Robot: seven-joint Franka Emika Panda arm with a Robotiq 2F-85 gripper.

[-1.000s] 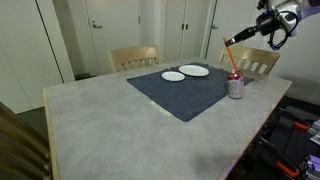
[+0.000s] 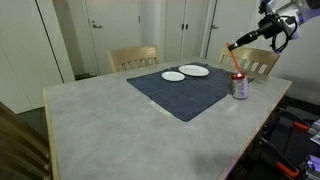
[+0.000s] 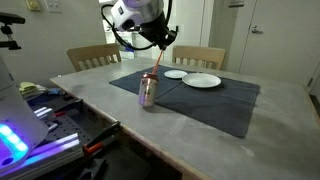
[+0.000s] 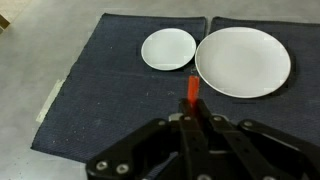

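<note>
A thin orange-red stick (image 2: 233,57) is pinched in my gripper (image 2: 229,45), which is shut on it near its upper end. The stick slants down to the top of a reddish metallic can (image 2: 240,88) near the table's right end. In exterior view 2 the stick (image 3: 160,60) reaches the top of the can (image 3: 148,91); whether its lower tip is inside or on the rim, I cannot tell. My wrist view shows the stick's red end (image 4: 193,87) between the dark fingers; the can is out of sight there.
A dark mat (image 4: 110,90) covers part of the table, with a small white plate (image 4: 168,49) and a larger white plate (image 4: 243,61) on it. The table's edge runs close to the can. Chairs (image 2: 133,58) stand behind the table, whose left side (image 2: 100,120) is clear.
My gripper and the stick have moved slightly right and down in exterior view 1. The can has shifted a little to the right too.
</note>
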